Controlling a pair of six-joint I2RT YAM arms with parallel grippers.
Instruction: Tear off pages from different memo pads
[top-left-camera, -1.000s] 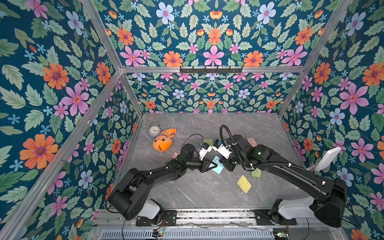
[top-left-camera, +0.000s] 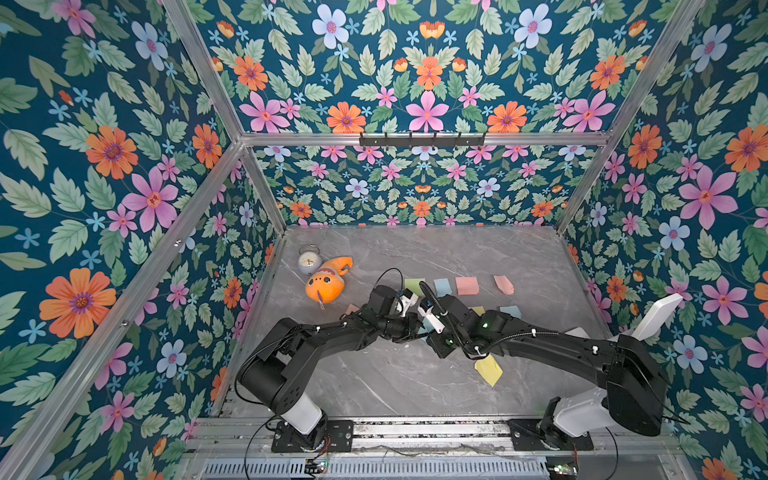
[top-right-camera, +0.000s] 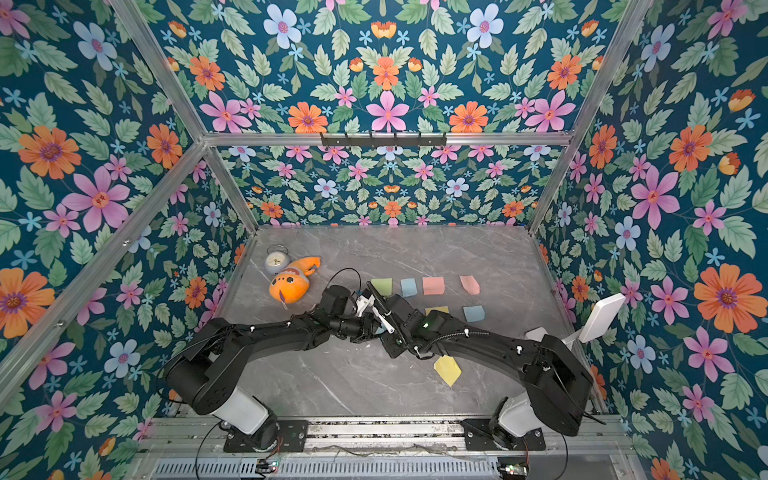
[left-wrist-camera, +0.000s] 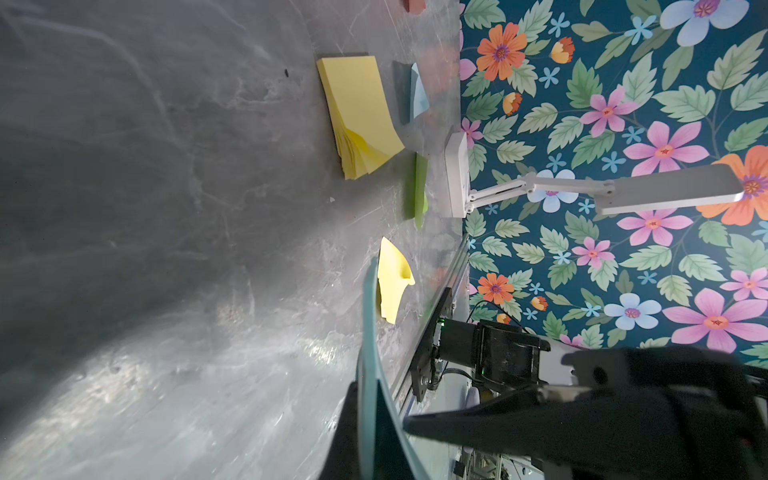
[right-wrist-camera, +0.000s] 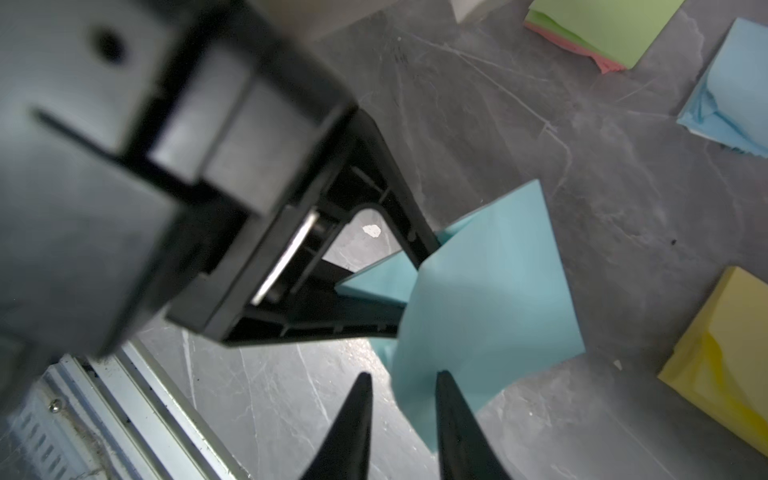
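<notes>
A light blue paper piece (right-wrist-camera: 488, 296) is held by my left gripper (top-left-camera: 413, 326), whose fingers are shut on it at table centre in the right wrist view. My right gripper stands part open right beside the paper, its two blurred fingertips reaching over its lower portion. Around them lie a yellow pad (left-wrist-camera: 356, 108), a blue pad (right-wrist-camera: 728, 88), a green pad with pink beneath (right-wrist-camera: 600, 24), a pink pad (top-right-camera: 433, 284) and a loose yellow page (top-right-camera: 447, 370).
An orange plush toy (top-left-camera: 325, 284) and an alarm clock (top-left-camera: 309, 260) stand at the back left. A white lamp (top-left-camera: 656, 316) is at the right edge. The back of the table and the front left are largely clear.
My right arm has moved left and closer to my left gripper and the blue paper, its elbow shifting inward. The left arm has shifted slightly.
</notes>
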